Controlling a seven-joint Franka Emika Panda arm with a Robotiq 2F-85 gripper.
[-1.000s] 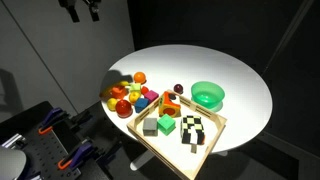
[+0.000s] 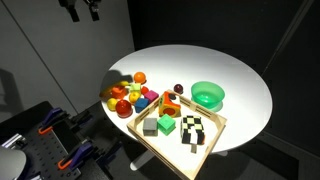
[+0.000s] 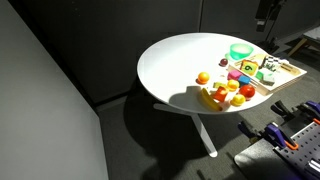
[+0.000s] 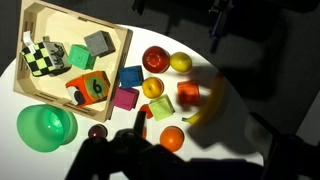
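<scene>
High above the table, at the upper left of exterior view 1, my gripper [image 2: 85, 17] hangs open and empty. Its dark fingers frame the lower part of the wrist view, well apart. Below lie a banana [image 4: 207, 110], a red apple [image 4: 155, 59], a yellow lemon [image 4: 181, 62], a yellow fruit [image 4: 154, 89] and an orange [image 4: 171, 138]. Among them are a lime-green block [image 4: 188, 93], a red block [image 4: 211, 93], a blue block [image 4: 131, 77] and a magenta block [image 4: 125, 98]. A dark plum [image 4: 97, 132] sits near the green bowl [image 2: 207, 95].
A shallow wooden tray [image 2: 205, 153] holds a grey cube [image 2: 150, 127], a green block [image 2: 166, 124], an orange-and-green block [image 2: 170, 105] and a checkered block [image 2: 192, 130]. The far part of the white table [image 3: 180, 60] is clear.
</scene>
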